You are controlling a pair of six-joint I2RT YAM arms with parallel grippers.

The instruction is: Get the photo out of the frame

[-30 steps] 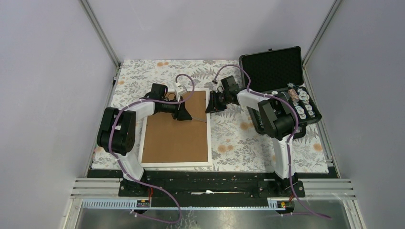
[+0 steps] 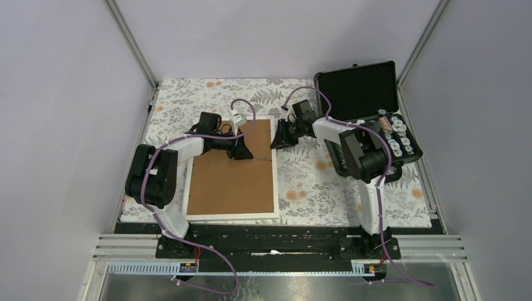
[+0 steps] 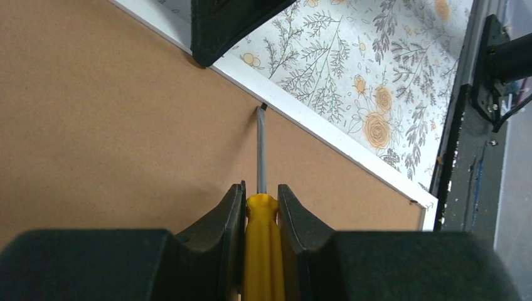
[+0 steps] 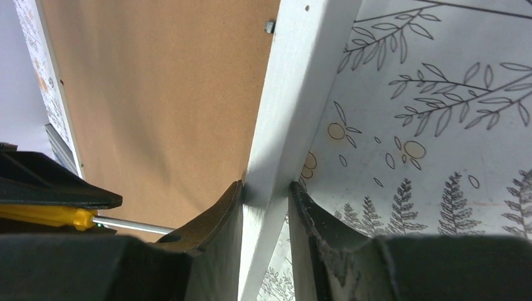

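The picture frame lies face down, its brown backboard (image 2: 232, 185) up inside a white border (image 2: 276, 194). My left gripper is shut on a screwdriver with a yellow handle (image 3: 263, 251). The screwdriver's metal shaft (image 3: 261, 150) reaches across the backboard to a small dark tab (image 3: 264, 106) at the white border's inner edge; the tip is at or against it. On the same side, my right gripper is shut on the white frame border (image 4: 288, 106). Another small metal tab (image 4: 270, 27) sticks out from that border. The photo itself is hidden.
An open black case (image 2: 357, 91) with several rolls and parts stands at the back right. Patterned cloth (image 2: 313, 200) covers the table, clear to the right of the frame. Another tab (image 3: 413, 202) shows near a frame corner.
Both arms have shifted only very slightly in the top view. The frame stays where it was, and the screwdriver remains at its right border.
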